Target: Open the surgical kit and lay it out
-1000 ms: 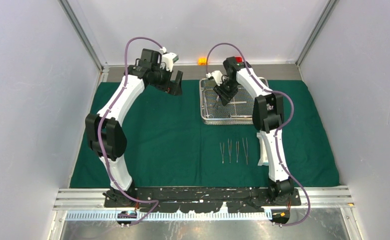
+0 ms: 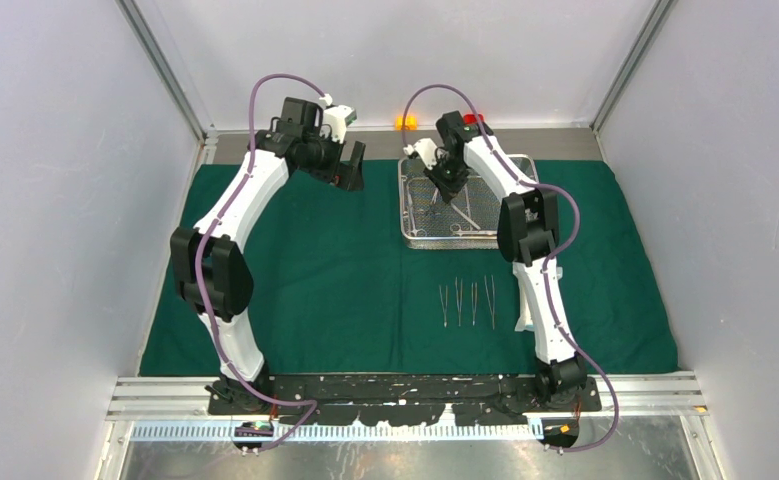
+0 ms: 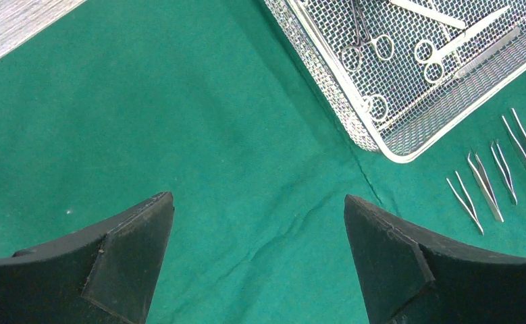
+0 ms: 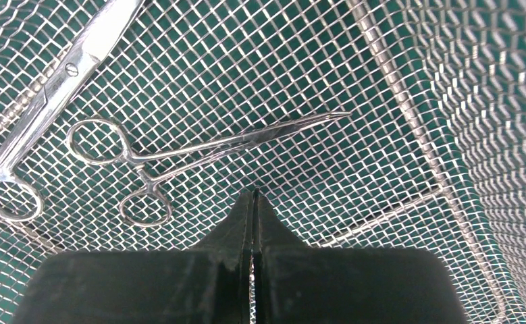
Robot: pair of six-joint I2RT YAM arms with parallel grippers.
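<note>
A mesh tray (image 2: 410, 243) on the green cloth holds scissors and other steel instruments. My right gripper is shut, nothing visible between its fingers, low over the mesh just beside a curved-tip clamp (image 4: 199, 145); larger scissors (image 4: 71, 71) lie at upper left in the right wrist view. My left gripper stands open over bare cloth left of the tray. Several tweezers (image 2: 474, 300) lie in a row on the cloth in front of the tray.
A white packet (image 2: 524, 312) lies partly under the right arm. The left half of the cloth (image 2: 325, 280) is bare. Small yellow (image 2: 405, 122) and red objects sit behind the tray at the back edge.
My right gripper and arm have shifted slightly left over the tray in the top view. The left arm has not moved.
</note>
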